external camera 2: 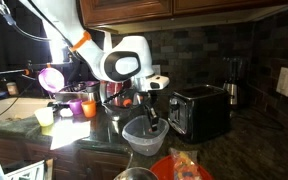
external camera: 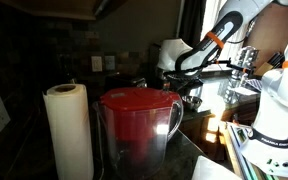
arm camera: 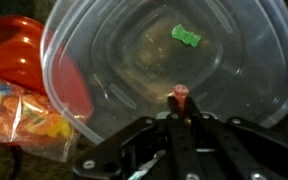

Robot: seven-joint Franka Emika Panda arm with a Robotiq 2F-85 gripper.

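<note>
My gripper is over the clear plastic container [arm camera: 102, 20], its dark fingers coming in from the bottom of the wrist view. Between the fingertips, a small pinkish-orange gummy candy [arm camera: 181, 91] is held. A green gummy candy [arm camera: 186, 36] lies on the container floor, apart from the gripper. In exterior view 2 the gripper [external camera 2: 151, 122] points down at the container [external camera 2: 142, 143], and the held candy is too small to make out. Exterior view 1 has the container hidden behind the red-lidded pitcher.
A bag of colourful candies [arm camera: 34, 115] lies on a red dish [arm camera: 16, 45] beside the container. A black toaster [external camera 2: 200, 112] stands close to the arm on the right. In front is a metal bowl [external camera 2: 136, 174]. The red pitcher [external camera: 139, 125] and paper towel roll [external camera: 70, 130] are farther off.
</note>
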